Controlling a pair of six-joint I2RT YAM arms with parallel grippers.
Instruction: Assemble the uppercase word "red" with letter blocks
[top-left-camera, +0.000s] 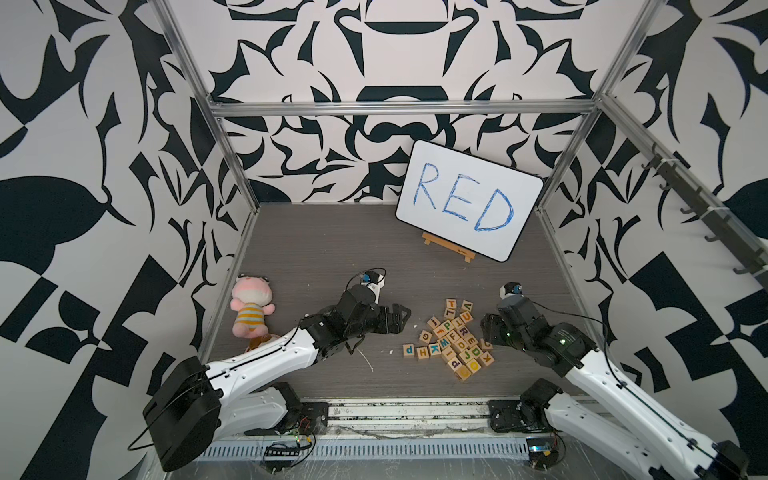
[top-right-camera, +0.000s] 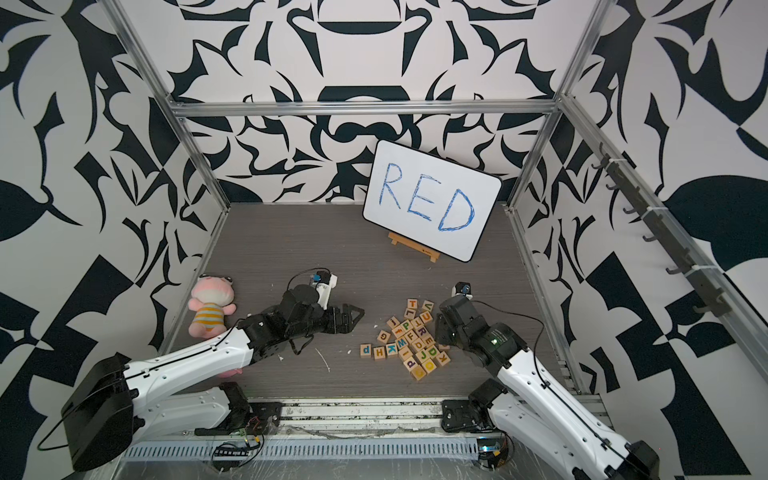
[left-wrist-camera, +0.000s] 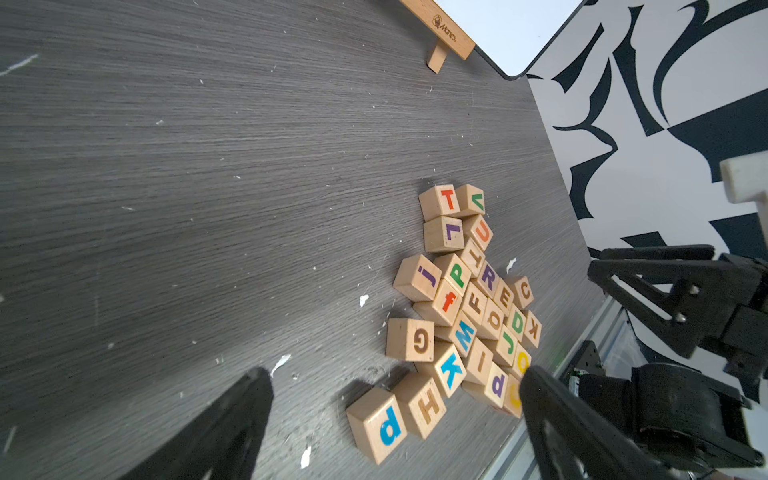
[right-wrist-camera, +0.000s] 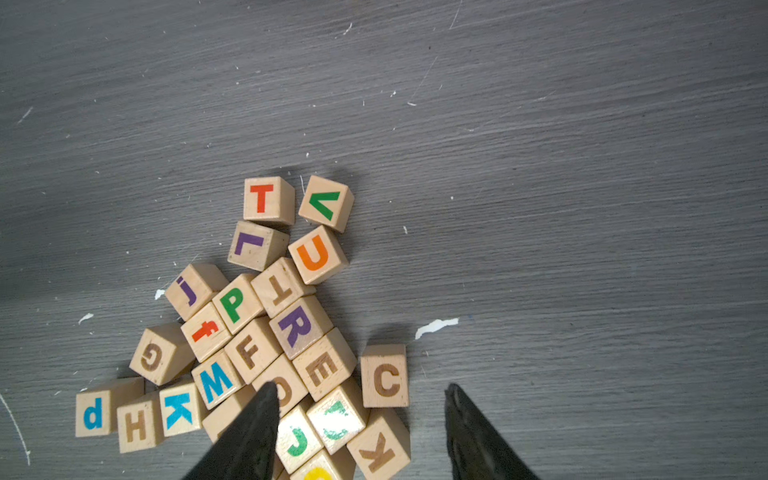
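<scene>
Wooden letter blocks lie clustered on the table. In the right wrist view the purple R block (right-wrist-camera: 297, 325) touches the brown E block (right-wrist-camera: 324, 365). The green D block (left-wrist-camera: 517, 322) shows its letter in the left wrist view, below the E block (left-wrist-camera: 503, 297). My right gripper is above the cluster's right side; its fingers stand apart, with the C block (right-wrist-camera: 385, 376) and K block (right-wrist-camera: 381, 445) visible below in the gap. Left of the cluster, my left gripper (top-left-camera: 408, 313) is open and holds nothing.
A whiteboard (top-left-camera: 470, 200) reading RED stands on a wooden easel at the back. The pink plush toy (top-left-camera: 252, 304) sits at the left. Bare table (top-left-camera: 320, 248) lies between the blocks and the back wall.
</scene>
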